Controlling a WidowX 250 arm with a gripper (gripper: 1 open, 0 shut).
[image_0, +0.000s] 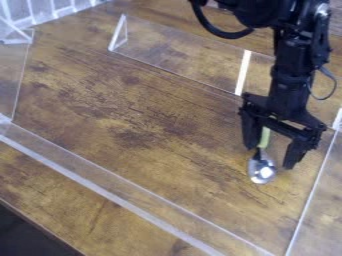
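Observation:
A spoon with a silver bowl and a pale green handle lies on the wooden table at the right. My black gripper is open and low over the handle, its fingers on either side of it and partly hiding it. Whether the fingers touch the spoon I cannot tell.
Clear plastic walls with white strips border the wooden table on several sides. The middle and left of the table are bare. A white rack stands at the top left corner.

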